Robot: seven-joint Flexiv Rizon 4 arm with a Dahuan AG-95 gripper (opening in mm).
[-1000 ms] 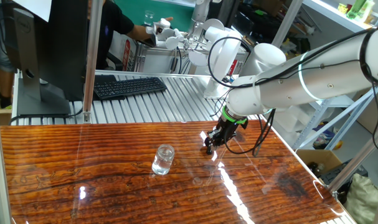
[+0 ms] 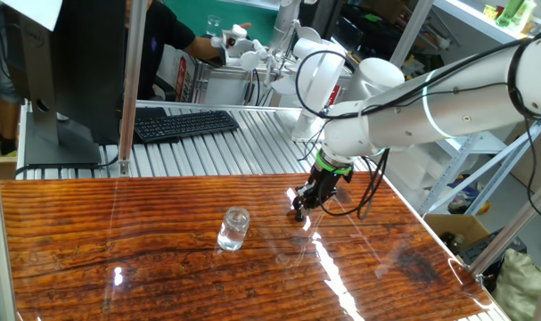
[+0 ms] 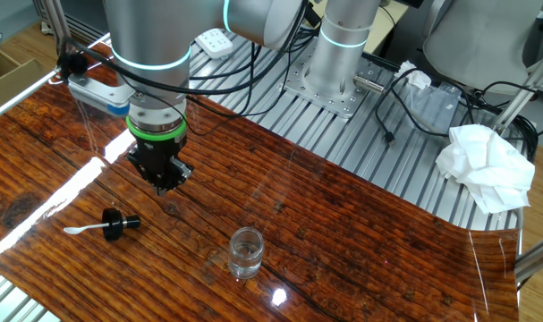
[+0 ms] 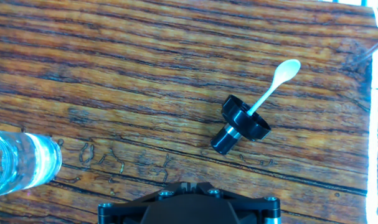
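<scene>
A clear glass jar (image 2: 233, 229) with clear liquid stands upright on the glossy wooden table. In the second exterior view the jar (image 3: 246, 253) is to the right of my gripper (image 3: 162, 186), which hangs over the table. A black lid (image 4: 241, 120) with a black knob lies on its side, its white spoon (image 4: 279, 79) sticking out from it. My gripper is at the lower edge of the wrist view, its fingertips together and nothing visible between them. The lid is apart from the gripper, and the jar (image 4: 23, 163) sits at the far left there.
Crumpled white tissue (image 3: 486, 168) lies on the metal rail bench behind the table. A keyboard (image 2: 186, 126) and a monitor (image 2: 61, 80) stand beyond the far edge. Wide stretches of wooden tabletop (image 2: 118, 241) are bare.
The arm and its hanging cable have shifted very slightly. The jar stands in the same place.
</scene>
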